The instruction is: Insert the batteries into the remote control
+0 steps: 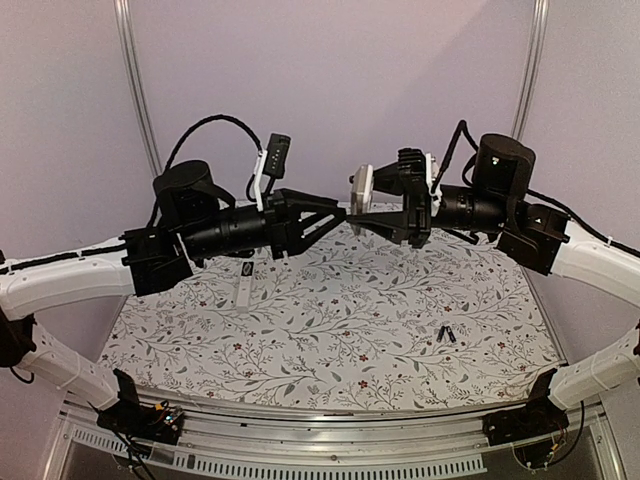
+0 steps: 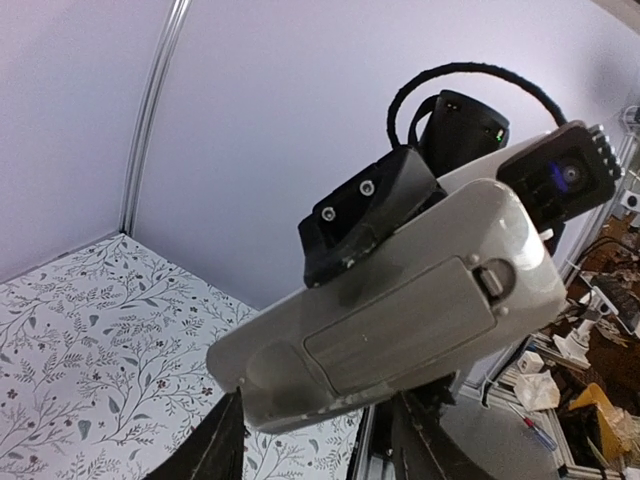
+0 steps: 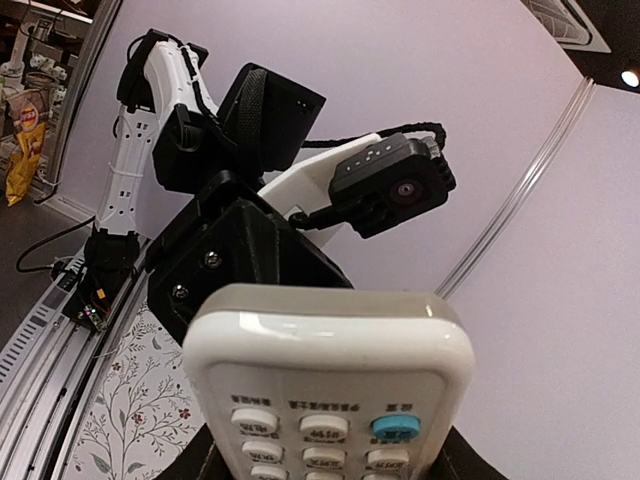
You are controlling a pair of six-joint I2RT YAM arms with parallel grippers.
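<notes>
Off the table, my right gripper (image 1: pixel 362 199) is shut on the white remote control (image 3: pixel 325 355), whose buttons face the right wrist camera. The left wrist view shows the remote's back (image 2: pixel 270 375), with the battery cover (image 2: pixel 400 325) in place and a small latch (image 2: pixel 494 280) at one end. My left gripper (image 1: pixel 341 212) is close to that back side, open with nothing between its fingers; whether a fingertip touches the remote I cannot tell. Two small dark batteries (image 1: pixel 440 334) lie side by side on the table at the right.
A slim white object (image 1: pixel 244 285) with a dark end lies on the left of the table. The flowered tabletop (image 1: pixel 330 350) is clear through the middle and front. Both grippers face each other closely above it.
</notes>
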